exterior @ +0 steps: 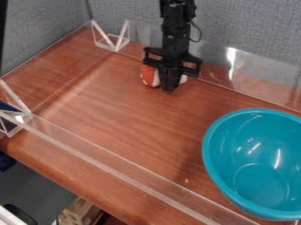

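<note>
My black gripper (171,79) is low at the back of the wooden table, in front of the grey wall. A red-and-white object (150,75) is at the gripper's left side, partly behind it. Whether anything is between the fingertips is hard to tell at this size; the fingers look close together.
A large turquoise bowl (256,163) sits at the front right. Clear panels edge the table, with white brackets (111,35) at the back left and at the near left. The middle and left of the wooden surface (118,114) are clear.
</note>
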